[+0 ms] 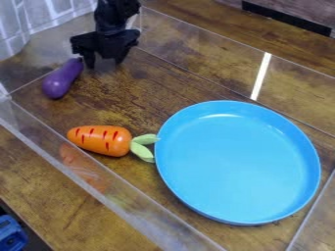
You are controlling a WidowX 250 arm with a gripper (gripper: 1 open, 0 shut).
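Observation:
The dark robot gripper (105, 44) hangs over the back left of the wooden table, in shadow; whether its fingers are open or shut is hard to tell. A purple eggplant (59, 80) lies just below and left of it. An orange carrot (102, 140) with pale green leaves lies nearer the front left. A large empty blue plate (238, 162) fills the right front.
Clear panels edge the workspace at the left and front. A small blue object (8, 233) shows at the lower left corner. The table's middle and back right (197, 69) are clear, apart from a white strip.

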